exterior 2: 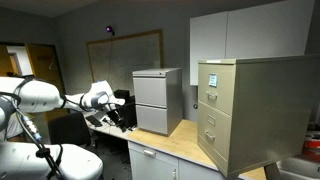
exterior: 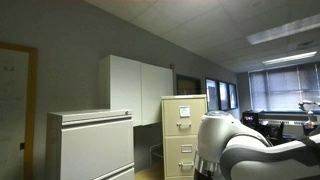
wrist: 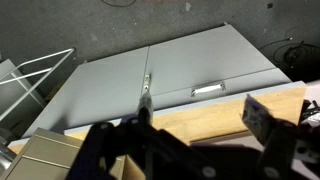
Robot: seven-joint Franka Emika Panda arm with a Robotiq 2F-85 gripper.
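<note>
In the wrist view my gripper stands open, its two black fingers wide apart with nothing between them. Past them lie a light grey cabinet front with a small handle, a drawer front with a pull, and a strip of wooden counter. In exterior view 2 the white arm reaches in from the left, its gripper small and dark, left of the grey two-drawer cabinet. The gripper is hidden in exterior view 1, where only the arm shows at lower right.
A tall beige filing cabinet stands on the right end of the counter. Between it and the grey cabinet the countertop is bare. White wall cupboards hang behind. Cables lie on the dark floor.
</note>
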